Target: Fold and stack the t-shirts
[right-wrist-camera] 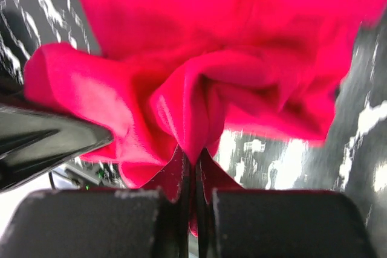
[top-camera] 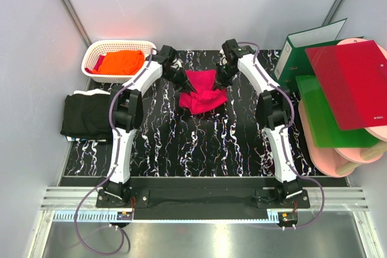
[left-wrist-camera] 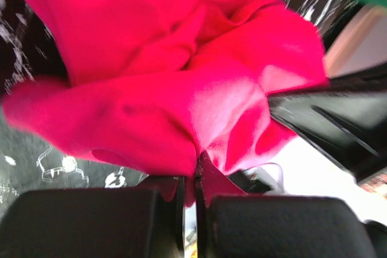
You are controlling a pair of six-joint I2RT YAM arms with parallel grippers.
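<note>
A red t-shirt (top-camera: 204, 78) lies at the back middle of the black marbled table, its near part lifted and bunched. My left gripper is shut on a gathered fold of the shirt cloth (left-wrist-camera: 151, 107). In the right wrist view, my right gripper is also shut, with a pinch of the red cloth (right-wrist-camera: 193, 107) running between its fingertips. Both grippers stand close together over the shirt, seen from above. How the layers lie beneath the bunched cloth is hidden.
A white basket (top-camera: 91, 58) with orange and red cloth (top-camera: 121, 63) stands at the back left. Black folded cloth (top-camera: 86, 115) lies on a stack at the left. Green and red folders (top-camera: 357, 83) crowd the right side. The table's front middle (top-camera: 187, 149) is clear.
</note>
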